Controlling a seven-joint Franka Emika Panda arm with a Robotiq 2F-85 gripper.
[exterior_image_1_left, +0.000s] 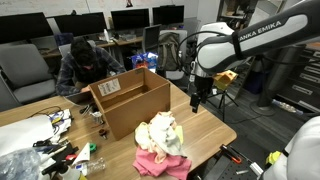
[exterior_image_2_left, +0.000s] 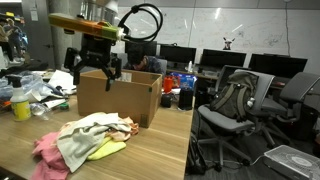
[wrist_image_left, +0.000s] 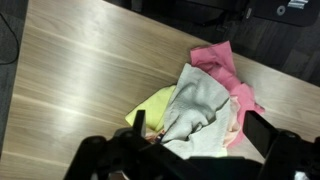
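Observation:
A heap of cloths lies on the wooden table: a whitish-grey cloth (wrist_image_left: 195, 105) on top, a pink cloth (exterior_image_1_left: 160, 164) toward the robot's side, and a yellow cloth (exterior_image_2_left: 107, 149) peeking out at one edge. My gripper stands open above the table, its two dark fingers wide apart in the wrist view with the heap showing between and beyond them. Nothing is held. Exterior view 2 has the gripper (exterior_image_2_left: 94, 76) in the air over the heap, clear of the cloths.
An open cardboard box (exterior_image_1_left: 132, 103) stands directly behind the cloths. Plastic bags (exterior_image_1_left: 22, 162), papers and small tools clutter the left of the table. Bare tabletop (exterior_image_1_left: 203, 130) lies to the right of the heap. A person (exterior_image_1_left: 88, 65) sits behind the table.

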